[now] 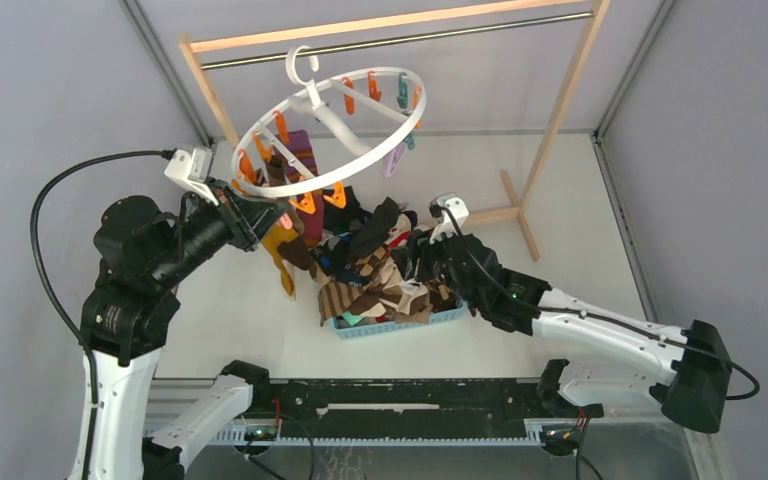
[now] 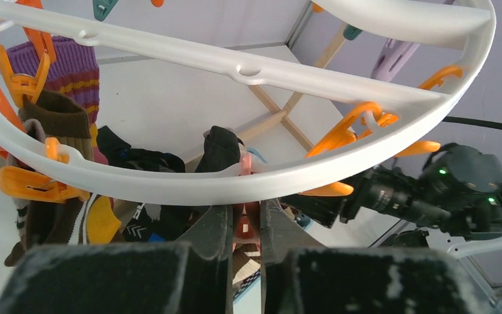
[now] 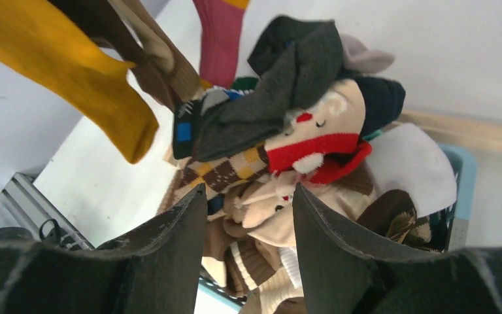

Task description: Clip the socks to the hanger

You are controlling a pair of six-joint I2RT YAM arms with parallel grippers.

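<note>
The round white hanger [image 1: 365, 160] hangs tilted, with orange, teal and purple clips around its ring. My left gripper is shut on a pink clip [image 2: 245, 163] at the ring's near edge; whether a sock sits in that clip is hard to tell. Several socks hang from the ring's left side, among them a purple striped sock [image 2: 82, 69] and a mustard sock [image 3: 72, 72]. Over the heap of loose socks [image 1: 375, 270], my right gripper stands open, nothing between its fingers. Below it lie a dark grey sock [image 3: 278, 91] and a red-and-cream sock [image 3: 320, 134].
A light-blue basket [image 1: 390, 328] holds the sock heap, some of which spills over its rim. Behind it stands a wooden rack [image 1: 565, 85] with a metal rod [image 1: 410, 40]. Bare white floor [image 1: 580, 230] lies to the right.
</note>
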